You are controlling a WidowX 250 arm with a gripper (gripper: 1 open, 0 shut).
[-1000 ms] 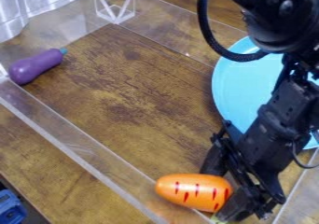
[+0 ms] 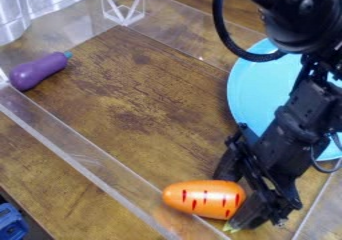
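Observation:
An orange toy carrot (image 2: 198, 198) with red stripes lies at the bottom centre of the camera view, beside a clear plastic wall. The black gripper (image 2: 251, 186) is low over its right end, around the green top; its fingers are partly hidden, and whether they are closed on the carrot is unclear. A purple toy eggplant (image 2: 38, 71) lies at the upper left.
A light blue plate (image 2: 247, 89) sits at the right, partly behind the arm. Clear walls edge the wooden surface (image 2: 134, 104), whose middle is free. A blue object (image 2: 8, 224) is at the lower left edge.
The carrot and the gripper have shifted slightly, with the carrot a little higher and further left than a second ago.

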